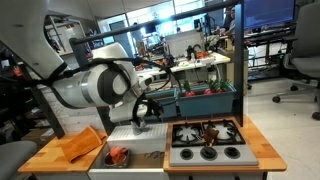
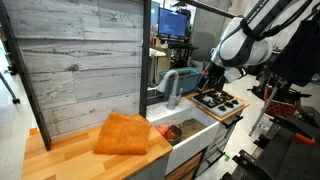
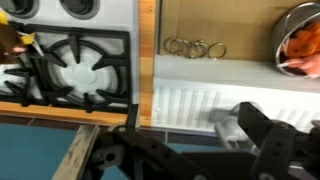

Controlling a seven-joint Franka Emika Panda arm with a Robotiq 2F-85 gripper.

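Note:
My gripper is raised over the back of the sink, its fingers apart with no object visible between them. From above, in the wrist view, a metal pot stands at the sink's end with orange-red contents inside. Several small rings lie on the sink floor, apart from that pot. The same pot appears left of the rings' area in exterior view 1. To the right, a stove carries a small brown-orange object, whose details are too small to tell.
An orange cloth is spread on the wooden counter left of the sink. The faucet rises near the sink's back edge, close below my gripper. Blue bins stand behind the stove.

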